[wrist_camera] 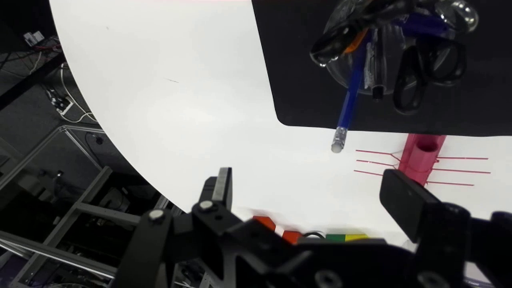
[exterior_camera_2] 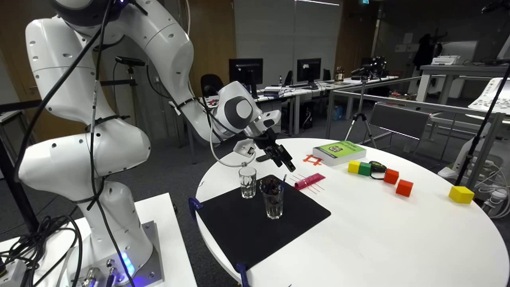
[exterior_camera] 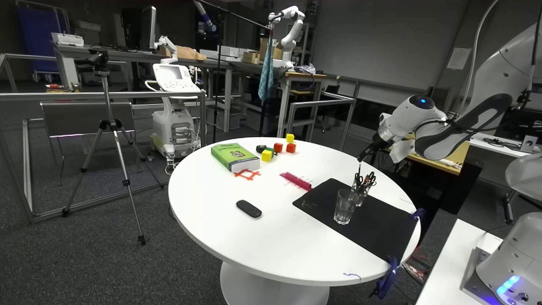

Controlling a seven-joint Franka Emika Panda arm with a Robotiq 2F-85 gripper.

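In the wrist view my gripper stands open, its two fingers wide apart with table and some coloured cubes seen between them. A blue pencil (wrist_camera: 351,93) leans out of a glass toward that gap. This glass (exterior_camera_2: 273,203) holds pens and black-handled scissors (wrist_camera: 410,79) and stands on a black mat (exterior_camera_2: 306,213). Beside it on the mat is an empty clear glass (exterior_camera_2: 248,181). From the first exterior view, the gripper (exterior_camera: 361,154) hangs tilted just above the pencil top; whether they touch cannot be told.
A pink holder with thin sticks (exterior_camera: 296,181) lies just off the mat. Farther away are a green book (exterior_camera: 235,157), a black remote-like object (exterior_camera: 249,208), a red lattice piece (exterior_camera: 247,174) and several coloured cubes (exterior_camera: 266,155). Blue clamps (exterior_camera: 390,277) grip the mat's edge.
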